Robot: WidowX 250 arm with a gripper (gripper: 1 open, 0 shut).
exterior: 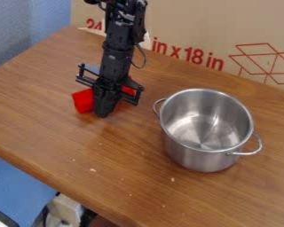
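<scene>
My black gripper [104, 96] reaches down from the top centre over a red block [82, 101] on the wooden table [121, 177]. The fingers are close together at the middle of the block and hide much of it; whether anything is held between them does not show clearly. The block's red ends show on either side.
A steel pot [206, 137] with two side handles stands to the right of the block. A cardboard panel [227, 40] with red print is behind. The front and left of the table are clear; its left edge drops to a blue surface.
</scene>
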